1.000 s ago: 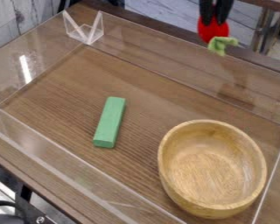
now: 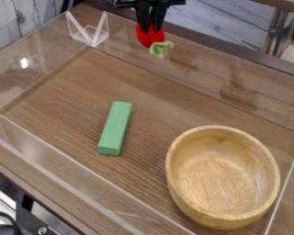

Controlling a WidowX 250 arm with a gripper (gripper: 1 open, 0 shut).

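At the top of the camera view my gripper (image 2: 152,20) is shut on a red object (image 2: 151,35) with a light green part (image 2: 161,49) hanging below it. It is held near the back of the wooden table (image 2: 76,128), just right of a clear angular plastic item (image 2: 88,30). The gripper is only partly in frame and dark.
A green block (image 2: 115,128) lies at the front left of the middle. A beige round bowl (image 2: 222,207) sits at the front right. The middle and right back of the table are clear; raised walls edge the back and left.
My gripper has moved left along the back of the table, carrying the red object with its green part from the right side to near the clear plastic item.
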